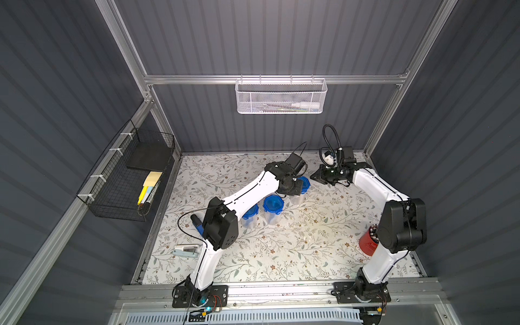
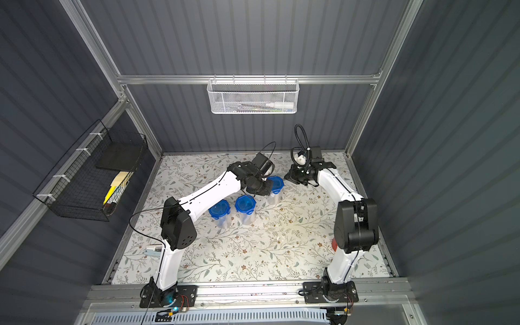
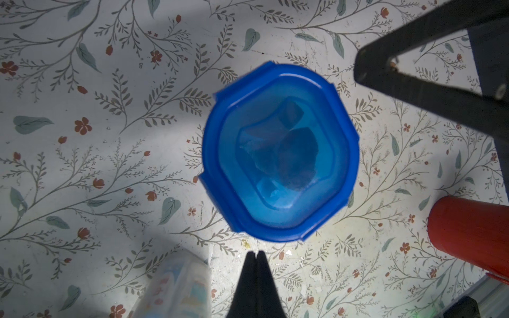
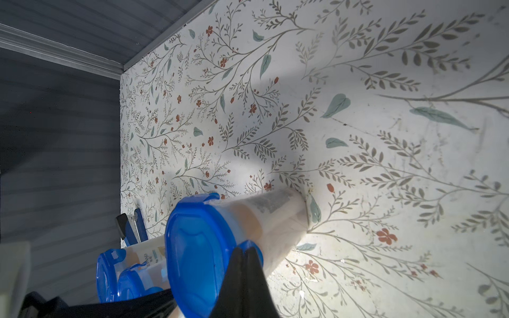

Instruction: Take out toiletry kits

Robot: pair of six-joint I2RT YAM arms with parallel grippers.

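Note:
Three clear containers with blue lids stand on the patterned table. The farthest, its lid [image 1: 305,185] partly in view, is beside my left gripper [image 1: 299,188]. A second container's lid [image 1: 273,203] and a third's [image 2: 219,209] show nearer the front. In the left wrist view, shut fingertips [image 3: 256,259] sit just below a blue lid [image 3: 281,153], nothing between them. My right gripper [image 2: 287,177] is at the other side of the farthest container. Its fingers [image 4: 245,275], shut, overlap that lid [image 4: 193,254] in the right wrist view; whether they touch it I cannot tell.
At the right front a red cup [image 1: 368,244] is partly behind the right arm. A white mesh basket [image 1: 280,100] hangs at the back, a black wire basket [image 1: 116,203] on the left wall. Front middle table is clear.

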